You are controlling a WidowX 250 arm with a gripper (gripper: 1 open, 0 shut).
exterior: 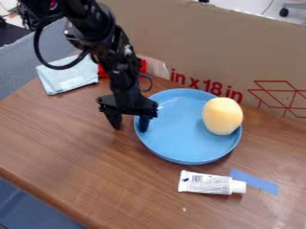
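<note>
My black gripper (pixel 128 119) is low at the left rim of a blue plate (pixel 180 134), one finger at or just inside the rim and the other outside it over the wood. Whether it grips the rim is unclear. A pale yellow oval object (pixel 223 115) rests on the right part of the plate. A white tube (pixel 210 184) lies on the table below the plate.
A folded light cloth (pixel 66 78) and a red item (pixel 150 65) sit at the back left. A cardboard wall (pixel 216 54) runs behind. Blue tape (pixel 256 182) is on the table at right. The wooden table's (pixel 72 152) front left is clear.
</note>
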